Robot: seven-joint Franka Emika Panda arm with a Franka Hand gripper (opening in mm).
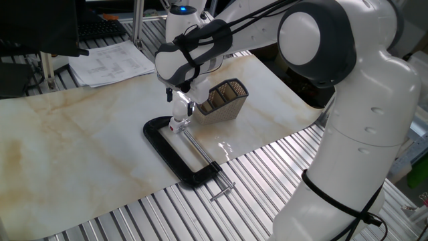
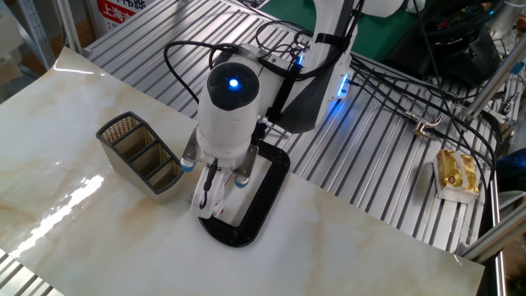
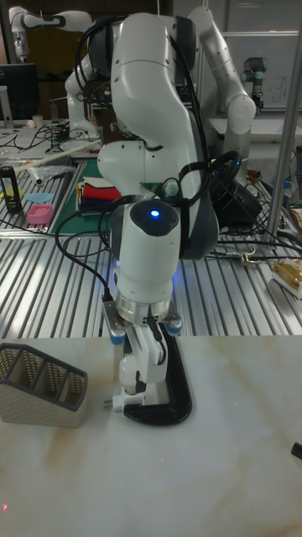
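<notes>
A large black C-clamp (image 1: 164, 148) lies flat, its frame on the marbled sheet and its screw end reaching over the slatted metal table. My gripper (image 1: 178, 123) points down at the clamp's far end, beside the tip of the screw. A small white piece (image 3: 116, 403) shows at the fingertips, close against the black frame (image 3: 183, 393). In the second exterior view, the gripper (image 2: 209, 207) covers part of the clamp's end (image 2: 230, 234). The fingers are seen nearly edge-on, so I cannot tell whether they are open or shut, or whether they grip the white piece.
Close beside the gripper stands a beige mesh organizer (image 2: 140, 156) with dark-rimmed compartments. Papers (image 1: 110, 63) lie at the back left in the first exterior view. A gold-and-white box (image 2: 456, 175) sits on the slats. Much of the marbled sheet (image 1: 67, 154) is clear.
</notes>
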